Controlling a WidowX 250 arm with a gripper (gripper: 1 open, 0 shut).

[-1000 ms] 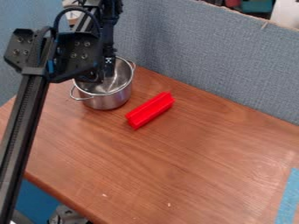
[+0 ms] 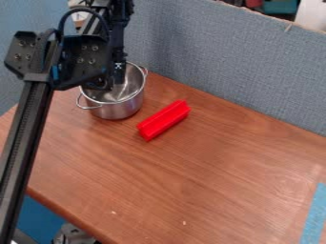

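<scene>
A small steel pot [image 2: 117,108] with loop handles stands upright at the back left of the wooden table. The black gripper [image 2: 109,76] hangs over and at the pot's mouth, its lower part largely hidden by its own housing and arm; whether anything is between its fingers cannot be seen. A red bar-shaped object [image 2: 163,120] lies on the table just right of the pot, apart from it.
Grey padded walls [image 2: 235,71] border the table at the back and left. The middle and right of the tabletop [image 2: 204,186] are clear, apart from a strip of blue tape [image 2: 314,210] at the right edge.
</scene>
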